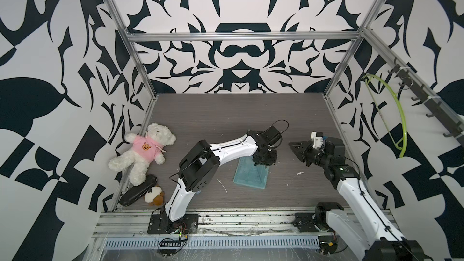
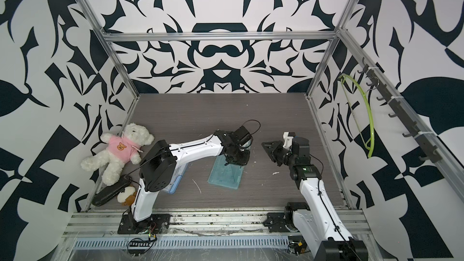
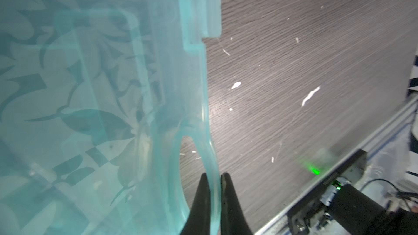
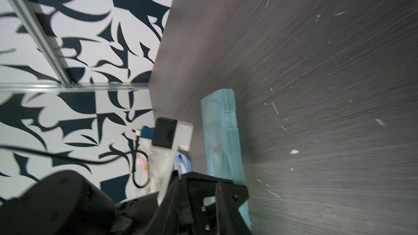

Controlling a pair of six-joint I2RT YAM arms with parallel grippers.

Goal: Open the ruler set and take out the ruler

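The teal translucent ruler case (image 1: 249, 174) is held closed in the air above the middle of the table, partly under my left arm. My left gripper is shut on the rounded handle of the case (image 3: 87, 104); in the top views the wrist hides that end. My right gripper (image 1: 293, 145) hangs to the right of the case, apart from it, its fingers partly open with nothing seen between them. In the right wrist view the case (image 4: 219, 130) shows edge-on beyond that gripper.
A white teddy bear (image 1: 145, 149) in a pink shirt, a black elongated case (image 1: 137, 192) and a small plush toy (image 1: 153, 195) lie at the left. A blue-edged item (image 2: 176, 178) is half hidden by the left arm. The back of the table is clear.
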